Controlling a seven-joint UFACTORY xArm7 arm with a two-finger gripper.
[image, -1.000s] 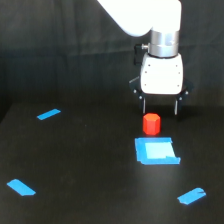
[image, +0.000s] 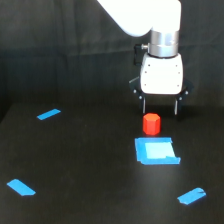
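A small red block (image: 151, 124) stands on the dark table, right of the middle. My gripper (image: 161, 104) hangs above and slightly to the right of it, pointing down. The two dark fingers (image: 143, 102) are spread wide, and nothing shows between their tips. The block appears lower than the fingertips; whether it lies directly beneath them in depth, I cannot tell.
Just in front of the block lies a light square edged in blue (image: 157, 151). Strips of blue tape mark the table at the far left (image: 49, 114), near left (image: 21, 187) and near right (image: 191, 195). The left and middle of the table are clear.
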